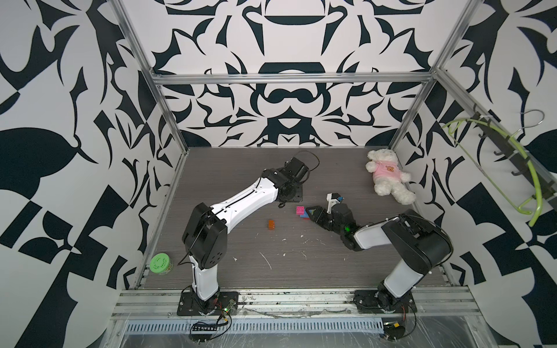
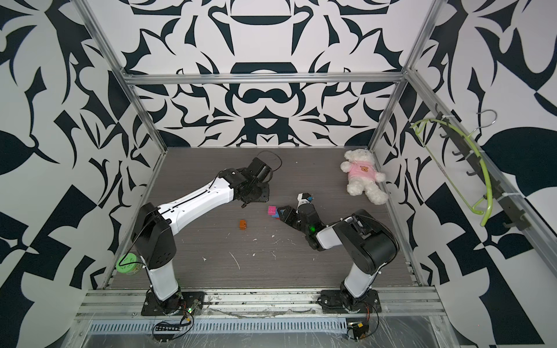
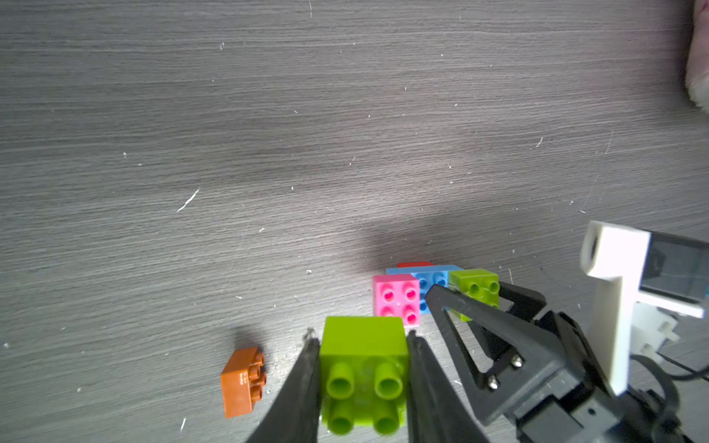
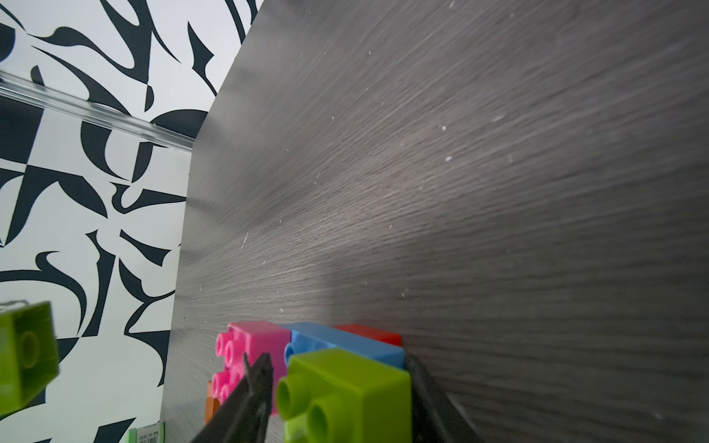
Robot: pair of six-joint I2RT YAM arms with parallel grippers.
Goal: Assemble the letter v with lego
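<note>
My left gripper is shut on a green brick (image 3: 363, 341), held raised over the table with its studs showing. Farther right on the table sits a small assembly: a pink brick (image 3: 396, 296), a blue brick (image 3: 432, 280), a red brick (image 3: 413, 263) and a second green brick (image 3: 476, 283) at its right end. Around that second green brick my right gripper stands part open, one finger (image 4: 254, 395) on either side. The underside of the assembly is hidden. At the left edge of the right wrist view, the held green brick (image 4: 26, 354) shows too.
A loose orange brick (image 3: 242, 381) lies apart on the table, left of the assembly. A teddy bear (image 1: 387, 174) rests at the back right, and a green-lidded jar (image 1: 160, 263) stands at the front left. The table behind the assembly is clear.
</note>
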